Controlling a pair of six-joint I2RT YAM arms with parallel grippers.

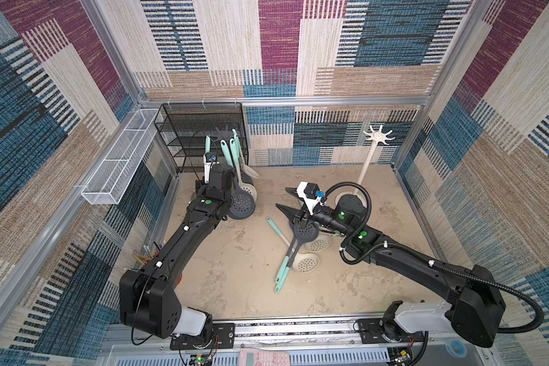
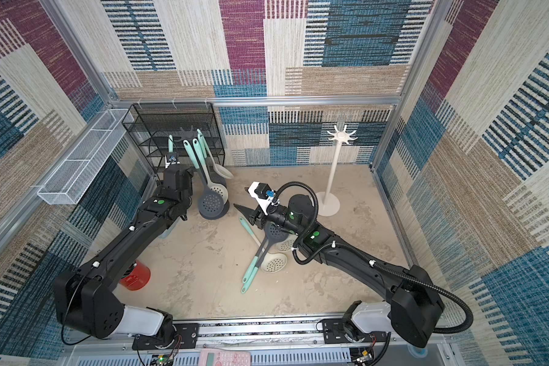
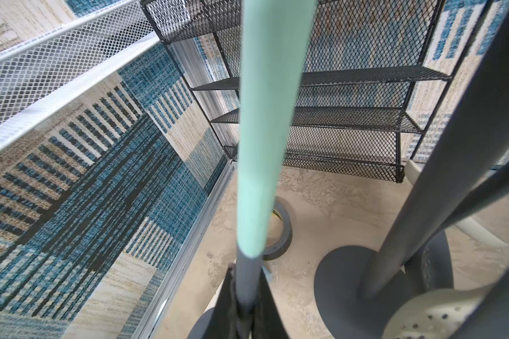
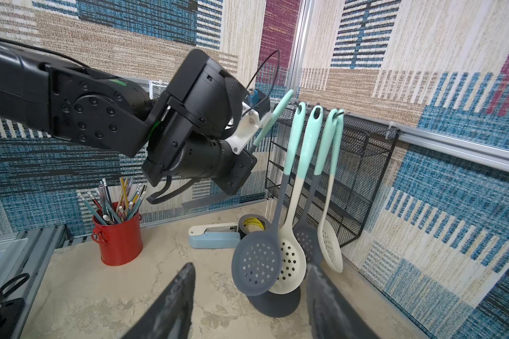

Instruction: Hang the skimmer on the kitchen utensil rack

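Observation:
My left gripper is shut on a skimmer's dark grey shaft, just below its mint handle (image 3: 260,141). That skimmer stands nearly upright, left of the dark utensil rack (image 1: 224,132) and apart from the utensils hanging there. Its dark head shows edge-on below the gripper in the right wrist view. On the rack hang several mint-handled utensils, among them a grey skimmer (image 4: 256,263) and a cream skimmer (image 4: 291,262); the rack's round base (image 4: 277,304) shows below them. My right gripper is part open and empty, above the table's middle.
Loose skimmers (image 1: 305,263) lie crossed below the right gripper. A white stand (image 1: 369,161) with empty hooks is back right. Behind the rack is a black mesh shelf (image 1: 192,116). A red pencil cup (image 4: 118,243), stapler (image 4: 213,236) and tape roll (image 4: 253,223) are at left.

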